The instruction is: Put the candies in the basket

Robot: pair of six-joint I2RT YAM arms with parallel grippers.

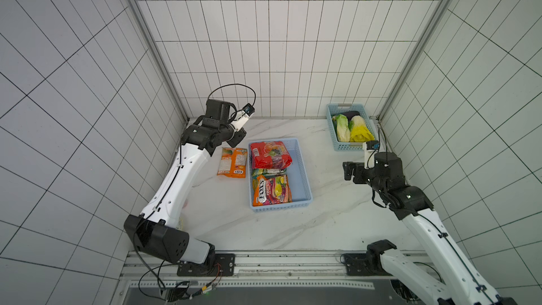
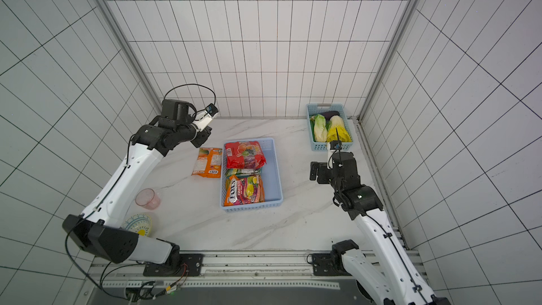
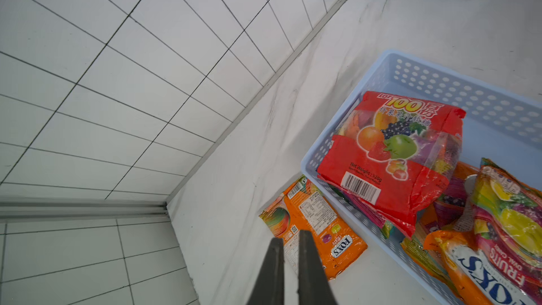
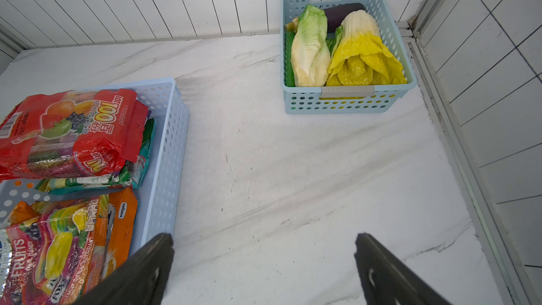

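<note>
An orange FOX'S candy bag appears left of the blue basket, close to its outer wall in the left wrist view. My left gripper is over that bag, its fingers a narrow gap apart, with the bag showing beyond the tips. Whether the bag rests flat on the table is hard to tell. Inside the basket are a red candy bag, an orange-and-pink FOX'S bag and another partly covered bag. My right gripper stands wide open with nothing between its fingers, right of the basket.
At the back right stands a light blue crate of vegetables. Bare table lies between it and the candy basket. A pink cup and a patterned plate are beside the left arm. The basket's right side is empty.
</note>
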